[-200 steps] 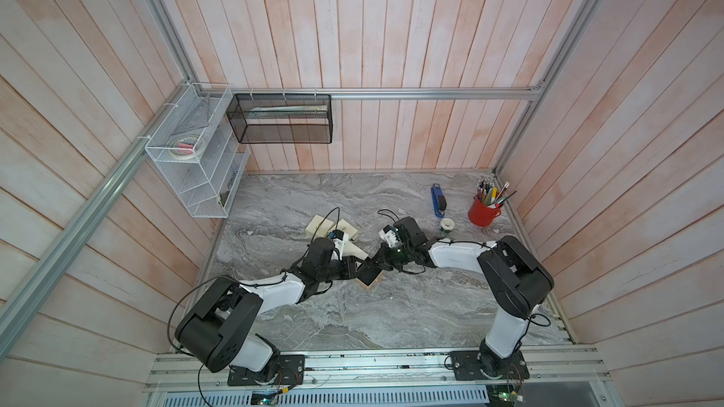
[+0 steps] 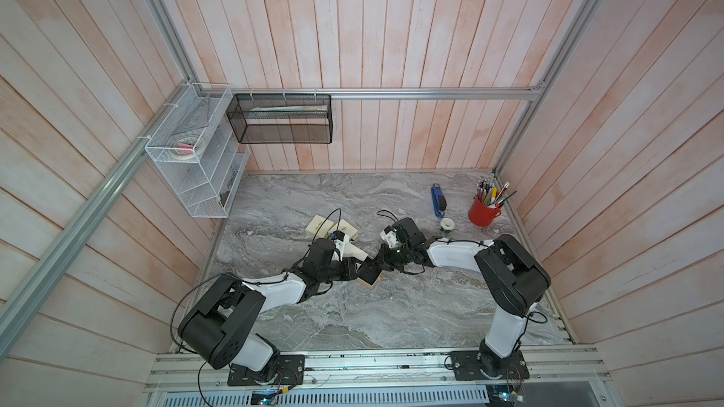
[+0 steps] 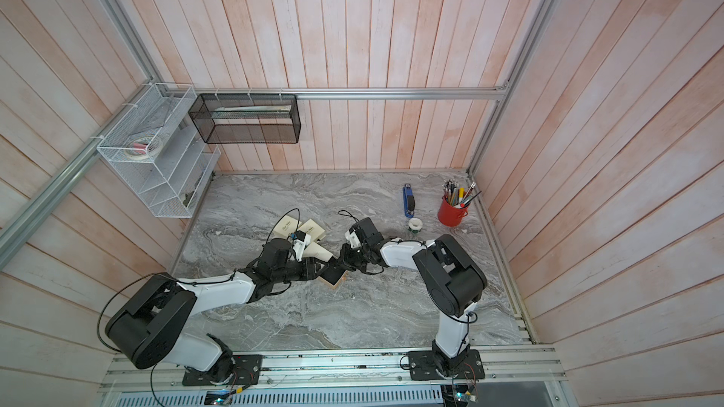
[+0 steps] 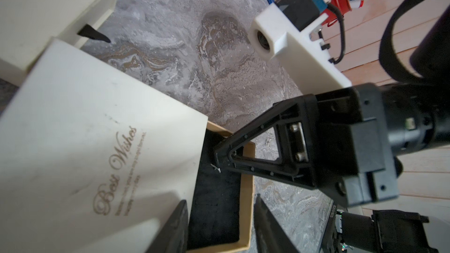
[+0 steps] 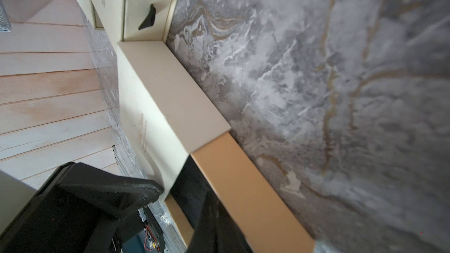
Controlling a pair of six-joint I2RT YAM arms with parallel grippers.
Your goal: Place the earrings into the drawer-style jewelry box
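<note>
A cream jewelry box (image 4: 107, 154) marked "Best Wishes" lies on the marble counter, its drawer (image 4: 246, 206) pulled out to show a black lining. Over the drawer, my right gripper points in with its fingertips together. Just below those tips a tiny silvery earring (image 4: 215, 167) shows against the lining; whether it touches them, I cannot tell. No second earring can be made out. My left gripper has its blurred fingers apart, one on the box side and one by the drawer's outer wall. In the top left view the two grippers face each other closely.
More cream boxes (image 2: 319, 227) lie behind this one, one with a black pull tab. A blue stapler (image 2: 439, 200), a small white round container (image 2: 447, 224) and a red cup of pens (image 2: 483, 212) stand back right. The front counter is clear.
Both arms have shifted only very slightly over the last second. The grippers stay at the drawer, and the boxes look unmoved.
</note>
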